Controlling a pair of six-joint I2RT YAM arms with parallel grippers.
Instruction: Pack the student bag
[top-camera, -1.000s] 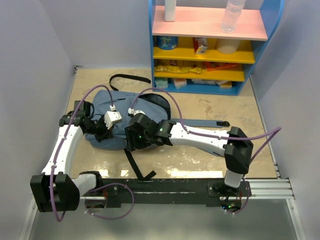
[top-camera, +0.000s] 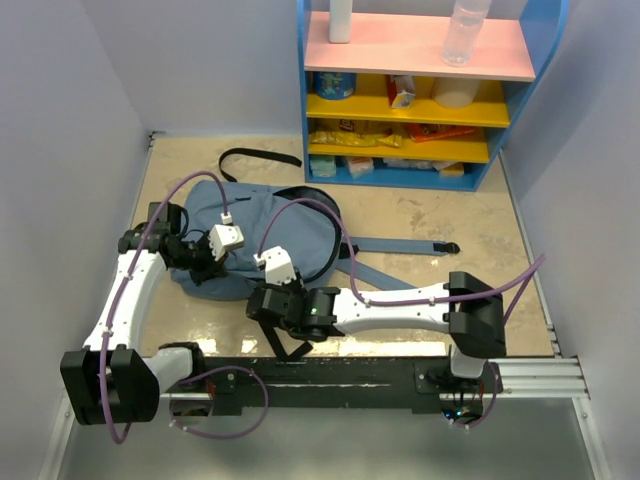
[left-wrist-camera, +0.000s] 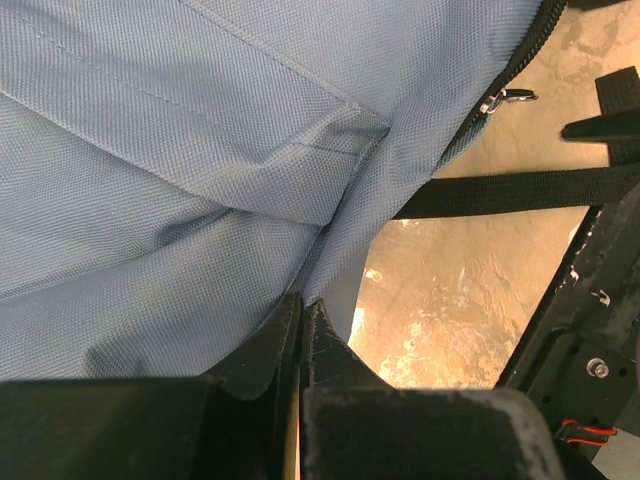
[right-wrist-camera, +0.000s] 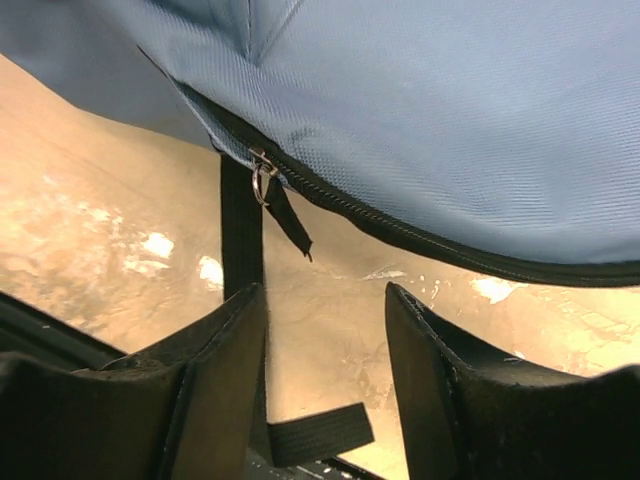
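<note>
A blue-grey bag lies on the table, its black zipper curving along the opening edge. In the left wrist view, my left gripper is shut at a narrow fold of the bag's fabric, which runs down to its fingertips and looks pinched there. My right gripper stands open with nothing between its fingers, over the bare table just in front of the zipper edge. The zipper pull, a metal ring with a black tab, hangs ahead of the right fingers, nearer the left one, apart from them.
A blue shelf unit with bottles, packets and boxes stands at the back. Straps stretch right from the bag, and a black strap lies under the right gripper. Clear table lies to the right.
The left arm looks still.
</note>
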